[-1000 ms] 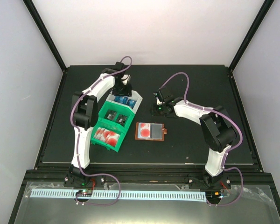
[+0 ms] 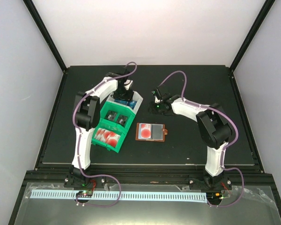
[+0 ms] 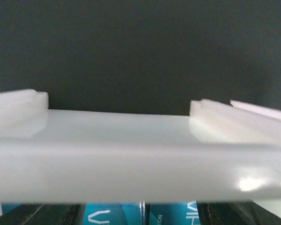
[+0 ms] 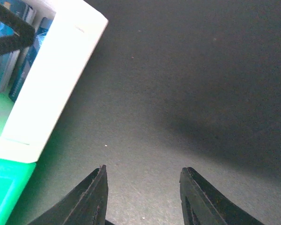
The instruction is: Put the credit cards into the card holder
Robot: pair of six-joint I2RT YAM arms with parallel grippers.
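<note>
In the top view the brown card holder (image 2: 165,132) lies flat on the table, a red-and-white card in its left half and a grey pocket (image 2: 157,131) in its right. Blue cards (image 2: 131,103) stand in the white end compartment of the green box, partly hidden by my left gripper (image 2: 123,96), which is over them. From the left wrist, two blue cards (image 3: 171,214) show between its parted fingers. My right gripper hovers over bare table right of the box, its fingers apart and nothing between them.
Dark cards (image 2: 111,115) sit in the green box's (image 2: 122,136) middle compartment, red-and-white cards (image 2: 107,136) in the front one. The white compartment wall (image 4: 56,79) rises close to the right gripper's left. Open table surrounds the card holder.
My left gripper has come forward and slightly right, over the blue cards. The right gripper has shifted slightly left. Box and card holder stay put.
</note>
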